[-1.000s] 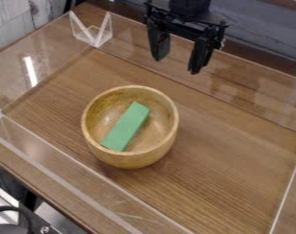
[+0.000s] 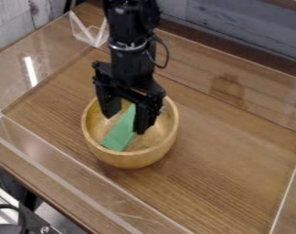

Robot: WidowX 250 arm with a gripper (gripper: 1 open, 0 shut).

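Observation:
My gripper (image 2: pixel 126 108), a black unit on a dark arm, reaches down from the top centre over a yellow round container (image 2: pixel 152 150). Its dark fingers hang open at the bowl's rim and over its inside. A green rectangular object (image 2: pixel 118 137) lies inside the bowl, in its left part, just below the fingers. Whether the fingers touch it is hard to tell.
Bare wooden table (image 2: pixel 224 174) surrounds the bowl, with free room to the right. A clear, angular object (image 2: pixel 89 27) lies at the upper left. A dark cable runs at the lower left corner.
The arm has come down from the back of the table toward the front, and the gripper is now low over the yellow bowl. The bowl and green object look unmoved.

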